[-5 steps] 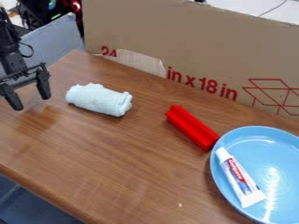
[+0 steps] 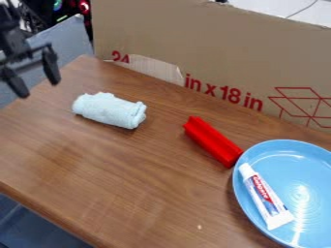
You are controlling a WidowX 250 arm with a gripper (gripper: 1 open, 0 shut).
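My black gripper hangs at the upper left edge of the view, above the table's left side, fingers apart with nothing seen between them. A pale blue rolled cloth lies on the wooden table to the right of and below it in the view. A red cylindrical object lies at the middle right. A white toothpaste tube rests in a blue plate at the lower right.
A large cardboard box stands along the back of the table. The lower middle and left of the tabletop are bare. Dark floor shows beyond the left edge.
My gripper has moved upward in the view, away from the tabletop beside the cloth. The objects on the table have not moved.
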